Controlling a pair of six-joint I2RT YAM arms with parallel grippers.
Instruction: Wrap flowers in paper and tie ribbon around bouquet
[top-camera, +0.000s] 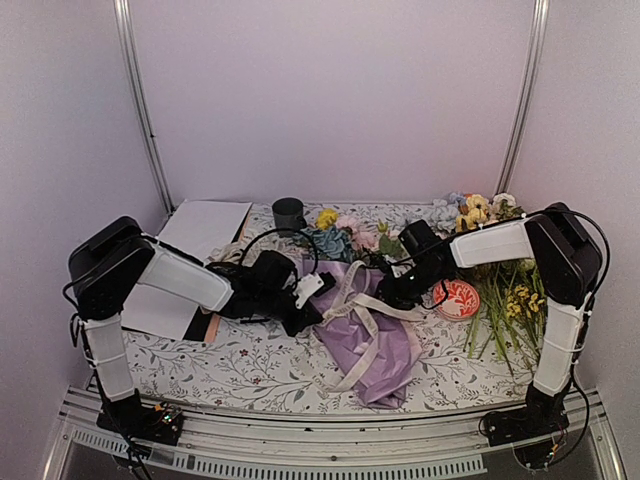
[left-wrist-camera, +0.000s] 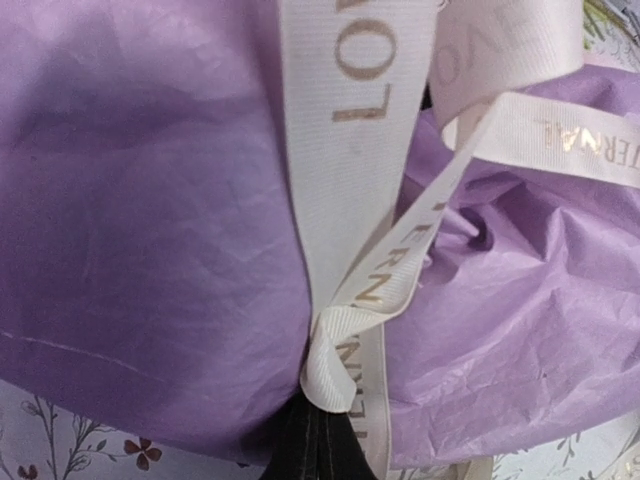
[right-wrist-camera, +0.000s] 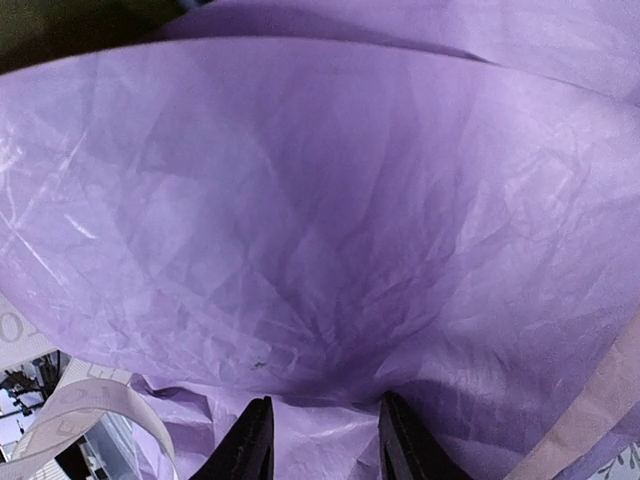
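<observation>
The purple-wrapped bouquet (top-camera: 375, 360) lies mid-table, flower heads toward the back. Cream printed ribbon (left-wrist-camera: 355, 150) crosses it, twisted into a knot (left-wrist-camera: 330, 360) at my left gripper. That left gripper is shut at the bottom of the left wrist view, right under the knot; whether ribbon is between its fingers is hard to tell. My right gripper is part open over the purple paper (right-wrist-camera: 300, 210), fingers apart, with a ribbon loop to its left and a strip to its right.
Loose flowers and greenery (top-camera: 505, 330) lie at the right, beside a red patterned round item (top-camera: 456, 300). A dark cup (top-camera: 288, 212) stands at the back; white boards (top-camera: 155, 310) lie at the left. The front-left table is clear.
</observation>
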